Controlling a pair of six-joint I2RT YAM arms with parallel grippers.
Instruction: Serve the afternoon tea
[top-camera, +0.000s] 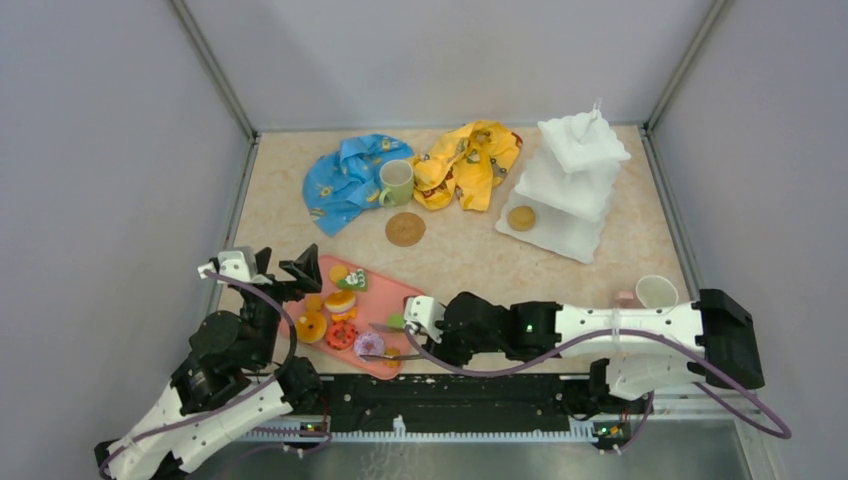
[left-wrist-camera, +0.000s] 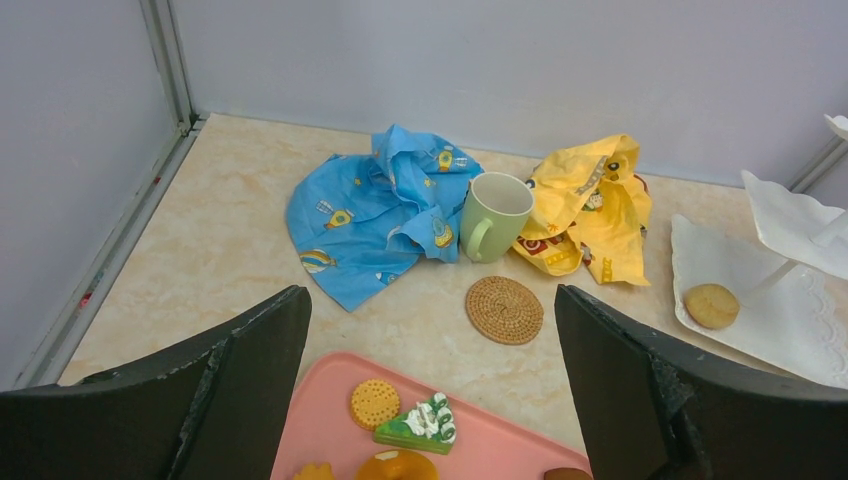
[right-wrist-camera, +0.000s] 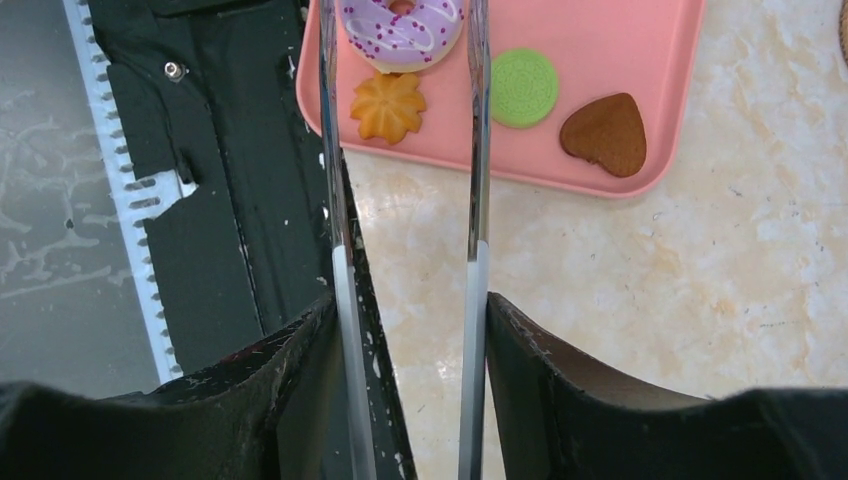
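Note:
In the right wrist view my right gripper is part open around the metal tongs (right-wrist-camera: 480, 190), whose arms stand apart. Their tips lie past the top edge there; from the top, the tongs (top-camera: 388, 357) reach over the pink tray (top-camera: 383, 284). One tong arm passes between the purple doughnut (right-wrist-camera: 420, 40) and green disc (right-wrist-camera: 523, 88); the other runs left of the orange flower-shaped sweet (right-wrist-camera: 387, 107). Nothing shows gripped by them. A brown heart (right-wrist-camera: 606, 135) lies at the tray's corner. My left gripper is open and empty, by the tray's left side.
A white tiered stand (top-camera: 570, 190) carries a round biscuit (top-camera: 521, 218) on its lowest tier. Behind are a blue cloth (top-camera: 345, 180), green mug (top-camera: 397, 182), yellow cloth (top-camera: 470, 165) and woven coaster (top-camera: 405, 229). Another cup (top-camera: 656, 291) stands right. The table's middle is clear.

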